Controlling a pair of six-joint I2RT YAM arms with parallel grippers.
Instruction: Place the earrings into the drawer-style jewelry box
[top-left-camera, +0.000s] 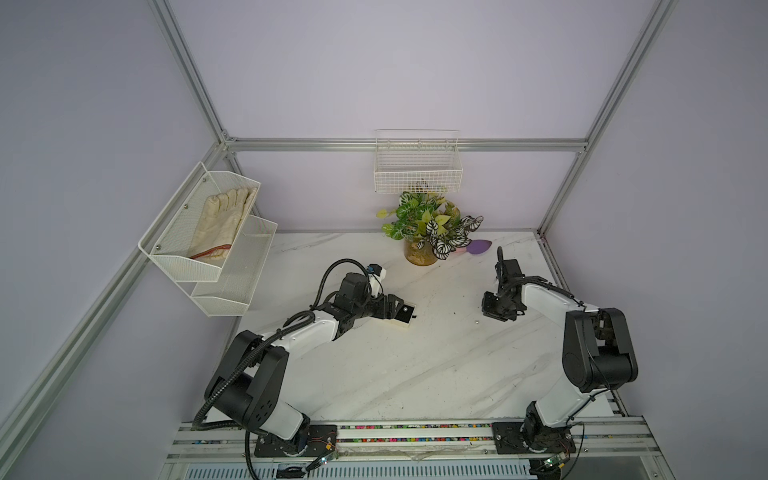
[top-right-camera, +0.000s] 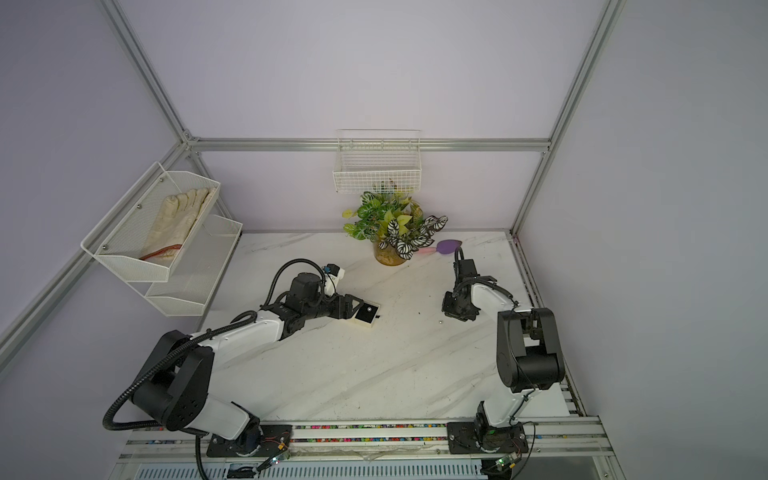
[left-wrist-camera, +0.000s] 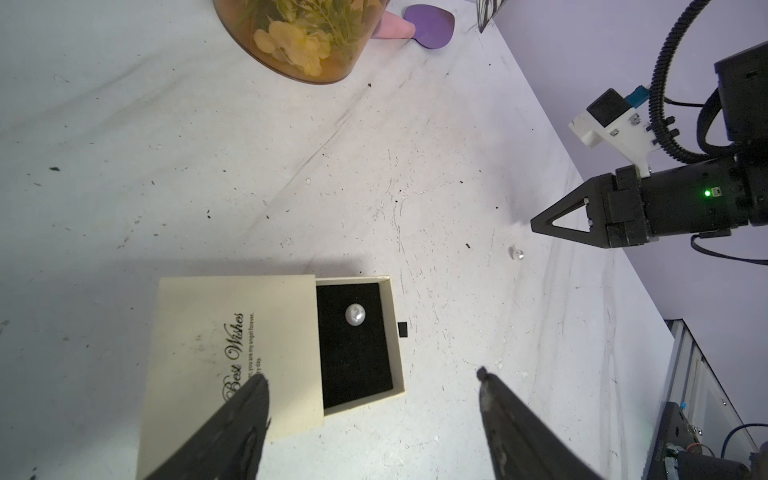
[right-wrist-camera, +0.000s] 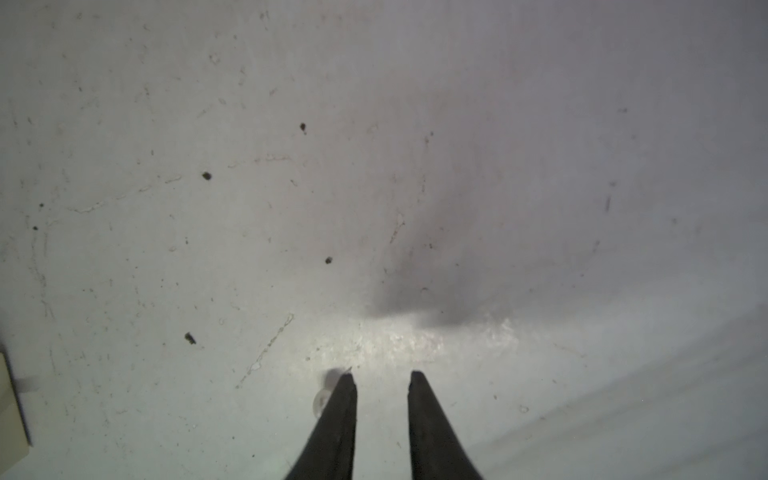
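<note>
In the left wrist view the cream jewelry box (left-wrist-camera: 200, 340) has its drawer (left-wrist-camera: 352, 376) partly pulled out to the right, black inside. One pearl earring (left-wrist-camera: 355, 314) rests in that drawer. My left gripper stands open over the box, its blurred fingers (left-wrist-camera: 232, 424) wide apart with nothing between. A second pearl earring (left-wrist-camera: 517, 253) lies on the table to the right, close by the tip of my right gripper. In the right wrist view the right fingers are part open and empty; the earring (right-wrist-camera: 321, 401) shows just outside the left finger, partly covered by it.
At the back stands a vase of leaves (top-left-camera: 421, 253), with a purple-headed utensil (top-left-camera: 478, 246) beside it. Bare tabletop (top-left-camera: 444, 344) separates box and loose earring. A basket holding a glove (top-left-camera: 216, 224) hangs at left.
</note>
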